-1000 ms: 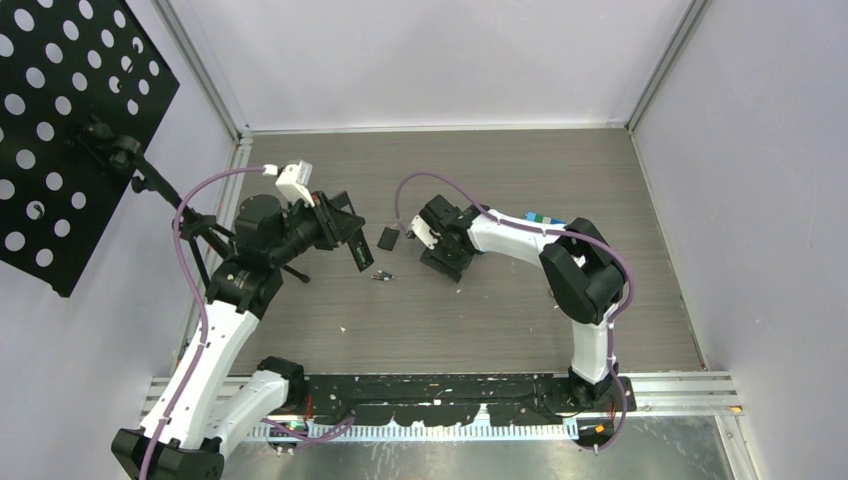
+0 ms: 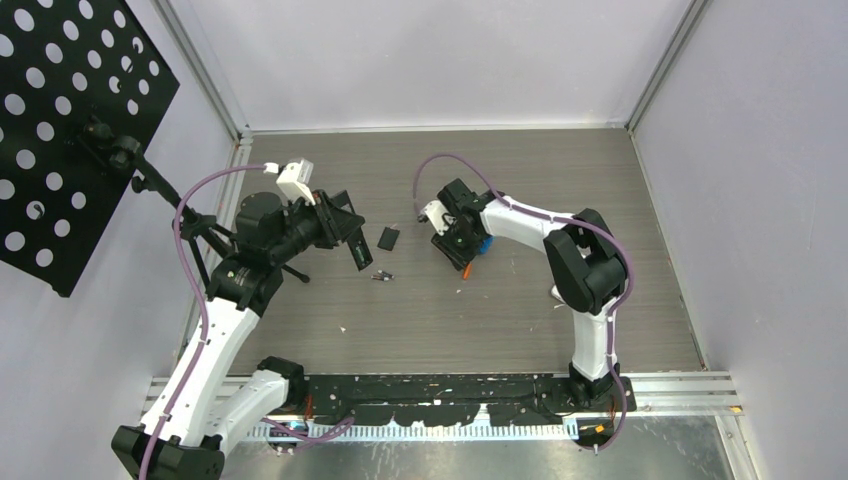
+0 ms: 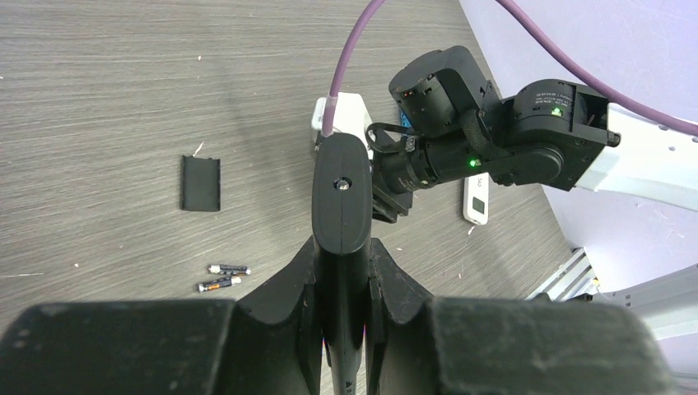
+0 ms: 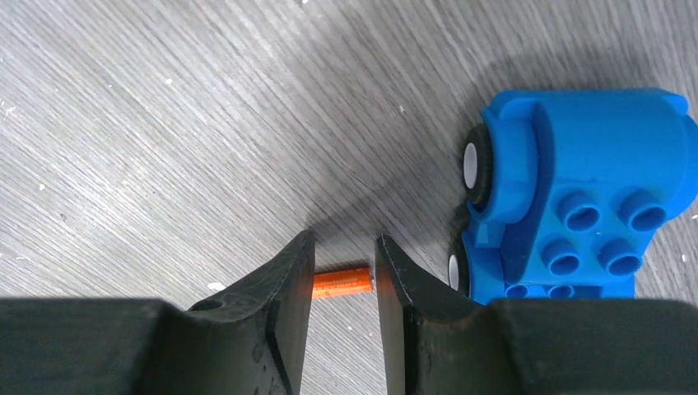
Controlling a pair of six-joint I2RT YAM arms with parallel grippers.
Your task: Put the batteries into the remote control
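The black remote control is upright and narrow side on in the left wrist view, my left gripper shut on it above the table. A flat black battery cover lies on the table to its right in the top view. Two small batteries rest close together nearer the front. Over the table's middle, my right gripper is part open, pointing down. An orange stick shows between its fingers, on the table surface; whether they touch it cannot be told.
A blue toy car with black wheels stands right beside my right gripper. A white device with a small screen lies further right. Much of the front tabletop is bare.
My right gripper has shifted right across the table, away from the battery cover. The orange stick has come into sight beside it. My left arm and the remote have stayed still.
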